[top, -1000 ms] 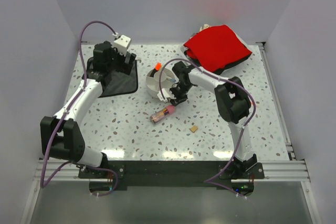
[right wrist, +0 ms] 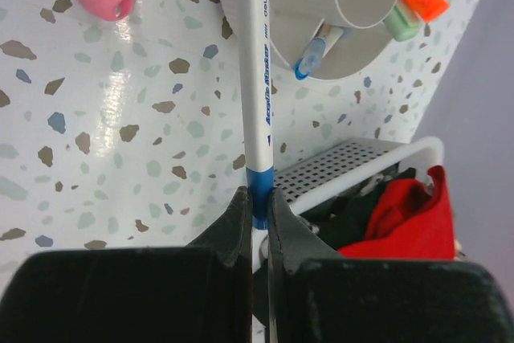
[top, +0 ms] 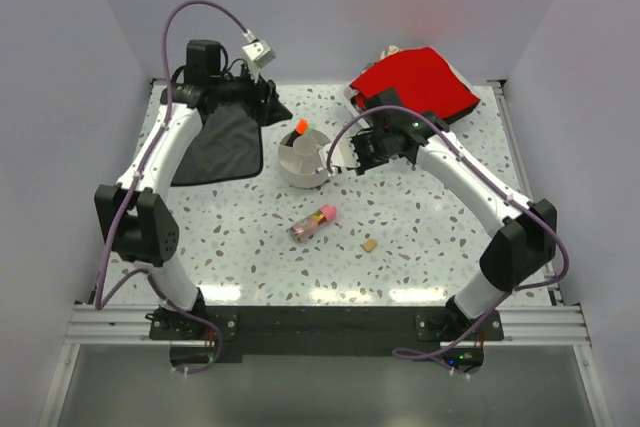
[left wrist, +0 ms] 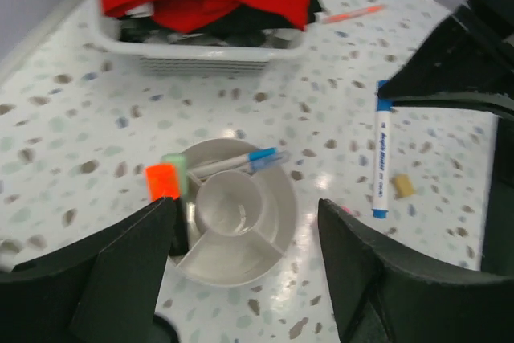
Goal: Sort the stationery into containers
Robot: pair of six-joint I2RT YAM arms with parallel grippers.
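My right gripper is shut on a white marker (right wrist: 257,78) with a blue end, lifted to the right of the round divided container (top: 301,169). My left gripper is above and left of that container, its fingers apart with nothing between them. In the container stand an orange-capped marker (left wrist: 163,184), a green item (right wrist: 401,23) and blue-white pens (left wrist: 234,160). A pink-ended item (top: 311,224) lies below the container, and a small yellow block (top: 369,245) is to its right.
A white basket (left wrist: 201,52) holding red and black cloth stands at the back right. A dark grey mat (top: 215,162) lies at the left. An orange pen (left wrist: 353,14) is on the table, whose front middle is mostly clear.
My left arm has moved right and slightly up in the top view, toward the round container. My right gripper has shifted right with the white marker, away from the container.
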